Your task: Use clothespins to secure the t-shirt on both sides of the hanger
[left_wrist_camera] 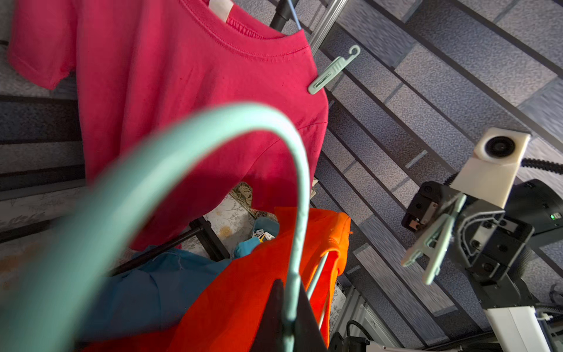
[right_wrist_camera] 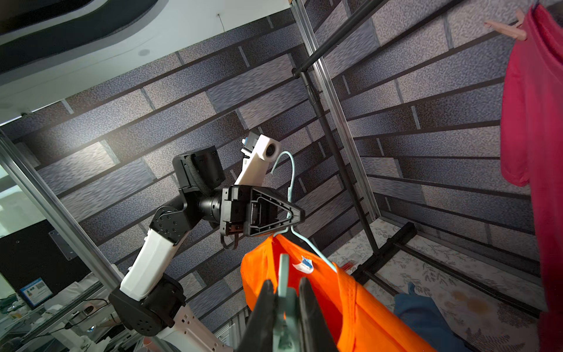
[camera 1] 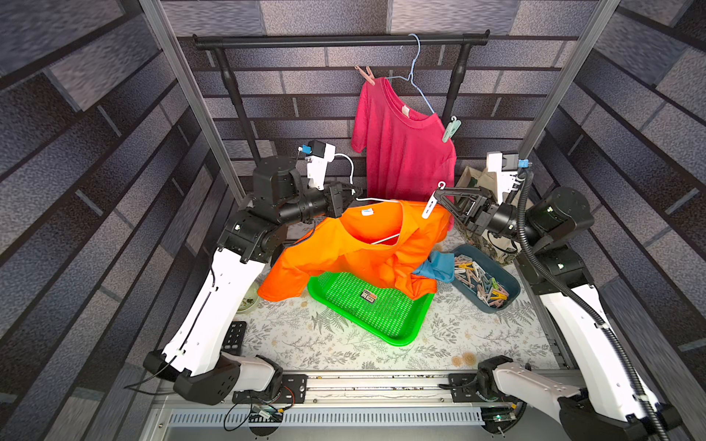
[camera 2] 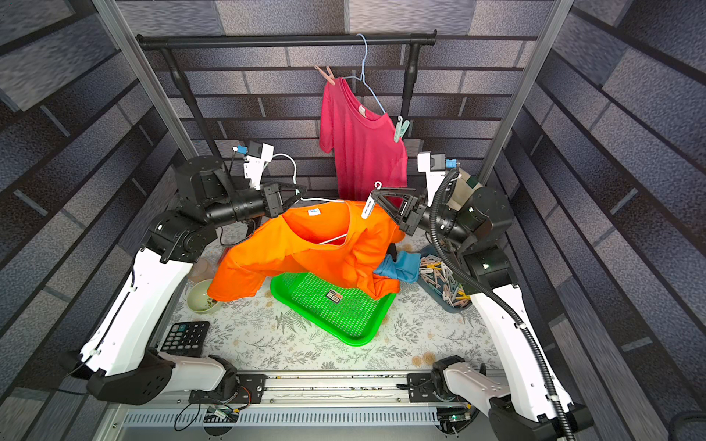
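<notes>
An orange t-shirt hangs on a pale hanger. My left gripper is shut on the hanger's neck; its hook arches across the left wrist view. My right gripper is shut on a pale green clothespin, which points away from its fingers. From above, the pin overlaps the shirt's right shoulder, but the left wrist view shows it apart from the cloth. The hanger's bar shows through the collar. No pin shows on the orange shoulders.
Behind, a red t-shirt hangs from the black rack, with a pink pin and a green pin on its shoulders. A green basket lies below. A bin of clothespins and blue cloth are at right.
</notes>
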